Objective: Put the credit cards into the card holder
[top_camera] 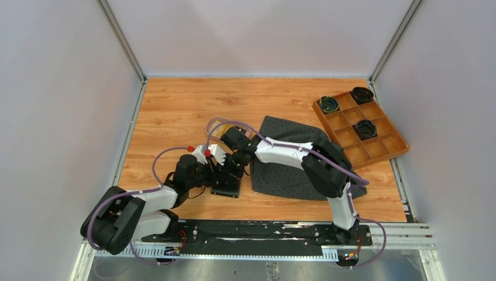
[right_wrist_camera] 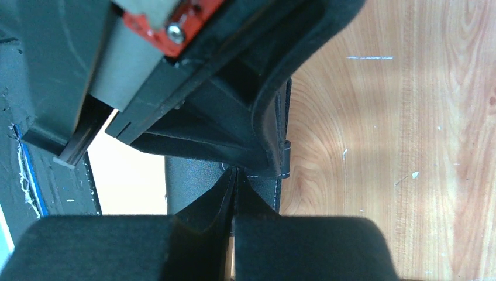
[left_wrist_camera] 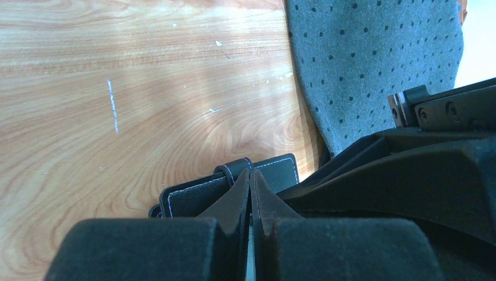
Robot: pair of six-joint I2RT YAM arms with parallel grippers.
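Observation:
The black card holder (top_camera: 225,188) lies on the wood below both grippers, which meet over it at the front centre. In the left wrist view, its stitched flap and strap (left_wrist_camera: 196,196) show just beyond my left gripper, which is shut. My right gripper is also shut, above the holder (right_wrist_camera: 190,184); the other gripper's body covers part of it. Whether either fingertip pinches the holder's edge is hidden. A clear tray (top_camera: 213,124) with yellowish cards stands just behind the arms.
A dark dotted cloth (top_camera: 283,184) lies right of the holder. A wooden compartment box (top_camera: 380,146) with dark rolled items stands at the back right. The back left of the table is clear.

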